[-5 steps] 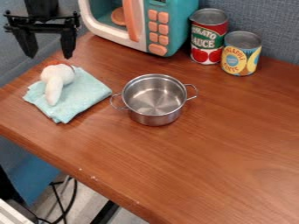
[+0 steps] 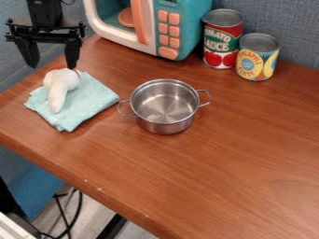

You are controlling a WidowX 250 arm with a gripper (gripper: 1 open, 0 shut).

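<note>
The black gripper [image 2: 51,58] hangs at the upper left, open, with nothing between its fingers, just above a white plush object [image 2: 59,86] with a bit of red at its top. That object rests on a folded light blue cloth [image 2: 88,105]. To the right of the cloth sits a steel pot [image 2: 163,106] with two handles, empty.
A teal toy microwave [image 2: 188,35] stands at the back. Right of it are a tomato sauce can [image 2: 221,42] and a yellow-labelled can [image 2: 256,62]. The wooden table [image 2: 225,168] is clear at the front and right. Cables lie below the left edge.
The gripper has shifted slightly since about a second ago and is still above the plush object. The objects on the table have not visibly moved.
</note>
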